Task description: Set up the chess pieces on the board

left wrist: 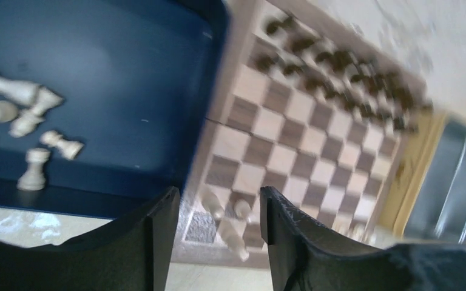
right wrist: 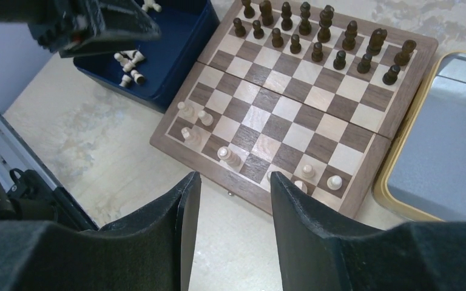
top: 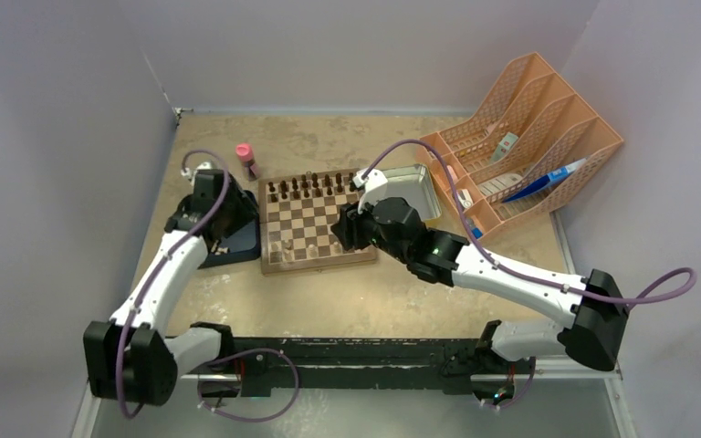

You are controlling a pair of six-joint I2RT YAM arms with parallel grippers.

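The wooden chessboard (top: 315, 259) carries dark pieces (right wrist: 317, 52) in two rows along its far side. Near its front edge stand several white pieces, among them one (right wrist: 229, 156) left of centre and another (right wrist: 334, 182) by the right corner. More white pieces (left wrist: 33, 170) lie or stand loose in the dark blue tray (left wrist: 151, 73) left of the board. Over that tray, my left gripper is open, nothing between its fingers. My right gripper hangs above the board's right part, also open and empty. The left wrist view is blurred.
A metal tray with a yellowish rim (right wrist: 400, 209) touches or nearly touches the board's right side. Behind the blue tray stands a pink-capped bottle (top: 246, 160). An orange organizer (top: 529, 137) fills the back right. The table in front of the board is bare.
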